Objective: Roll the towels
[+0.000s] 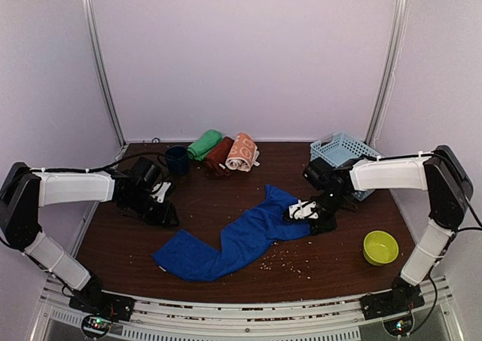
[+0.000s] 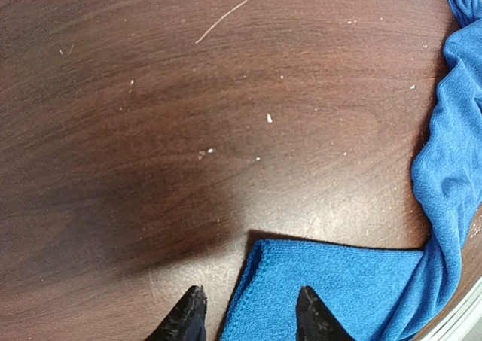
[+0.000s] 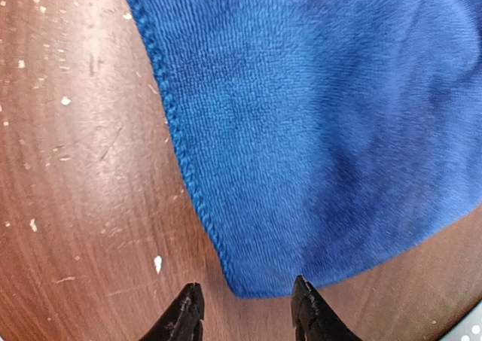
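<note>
A blue towel (image 1: 237,243) lies rumpled and unrolled across the middle of the table, one end toward the front left and the other toward the right arm. My left gripper (image 1: 170,219) is over bare wood just behind the towel's left end. In the left wrist view its fingers (image 2: 187,317) are apart, with a blue corner (image 2: 301,281) below and nothing held. Over the towel's right end is my right gripper (image 1: 316,226). The right wrist view shows its open fingers (image 3: 184,315) near a towel corner (image 3: 248,277), with no cloth gripped.
Rolled green (image 1: 205,144), dark red (image 1: 218,157) and orange (image 1: 242,153) towels lie at the back. A dark blue cup (image 1: 177,160) stands beside them. To the right are a light blue basket (image 1: 339,147) and a yellow-green bowl (image 1: 380,248). Crumbs (image 1: 285,260) dot the front.
</note>
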